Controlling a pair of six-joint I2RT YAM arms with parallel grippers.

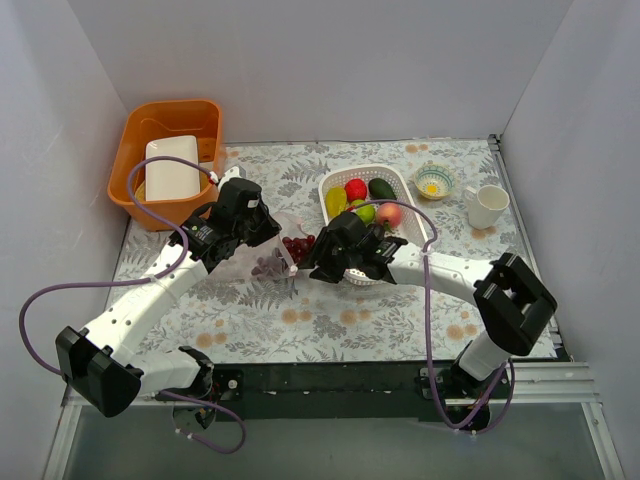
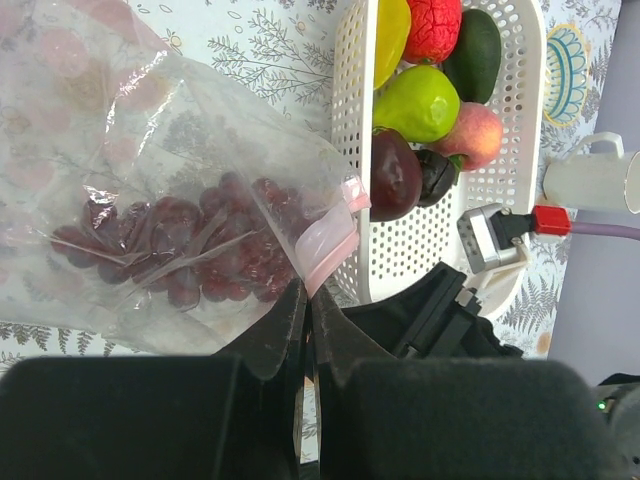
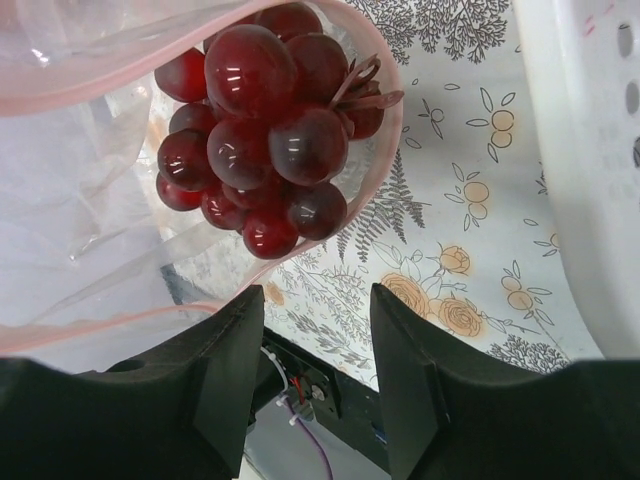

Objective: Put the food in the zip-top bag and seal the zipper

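Note:
A clear zip top bag lies on the patterned mat holding dark red grapes (image 3: 250,150), which show through its open, pink-edged mouth in the right wrist view. My left gripper is shut over the bag; whether its tips pinch any film at the pink zipper (image 2: 330,245) I cannot tell. My right gripper is open beside the bag's mouth, between it and the basket, with nothing between its fingers.
A white basket (image 1: 330,185) of fruit stands right of the bag. An orange bin (image 1: 145,130) is at back left, a bowl (image 1: 434,182) and white mug (image 1: 486,208) at right. The front of the mat is clear.

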